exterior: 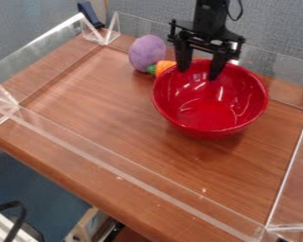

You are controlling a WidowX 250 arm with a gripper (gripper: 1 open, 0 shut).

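A large red bowl (207, 106) sits on the wooden table at the right of the view. The black gripper (199, 57) hangs over the bowl's back part, its fingers pointing down near the rim; whether it is open or shut is hard to make out at this size. Behind the bowl's left edge lie a round purple plush toy (147, 52) and an orange carrot-like toy (165, 67), the latter partly hidden by the bowl.
Clear low walls edge the wooden table (84, 104) on all sides. The left and front of the tabletop are free. A dark cable and a frame lie outside at the lower left.
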